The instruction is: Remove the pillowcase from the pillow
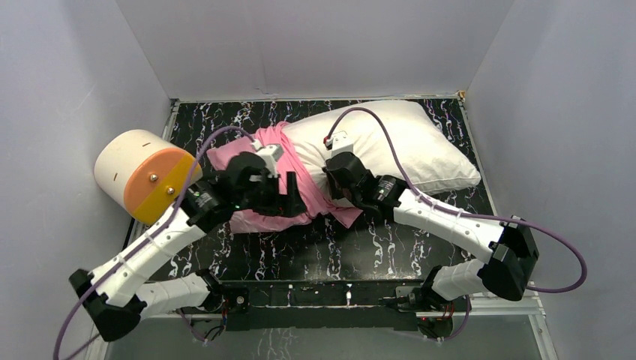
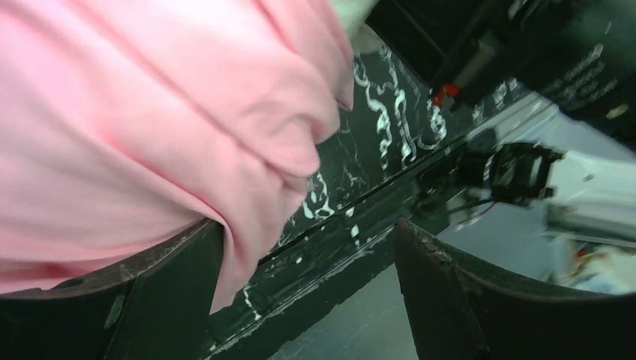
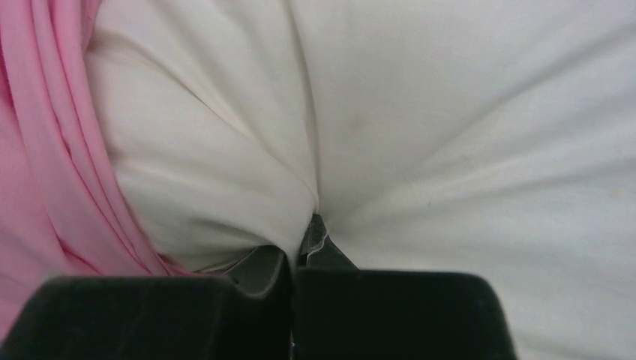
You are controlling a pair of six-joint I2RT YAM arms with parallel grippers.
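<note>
The white pillow (image 1: 405, 142) lies across the right half of the black marbled table, bare over most of its length. Bunched around its left end is the pink pillowcase (image 1: 251, 223), its gathered folds (image 3: 71, 142) running beside the bare pillow in the right wrist view. My right gripper is shut on the pillow's white cloth, which creases towards the fingers. Above the pillowcase my left gripper (image 1: 289, 196) stands open. In the left wrist view, pink cloth (image 2: 187, 135) passes close by the left finger (image 2: 169, 289), and nothing is pinched between the fingers.
A white cylinder with an orange and yellow end (image 1: 146, 172) sits at the table's left edge, close to my left arm. Grey walls (image 1: 315, 49) enclose the back and sides. The table's front strip (image 1: 352, 247) is mostly clear.
</note>
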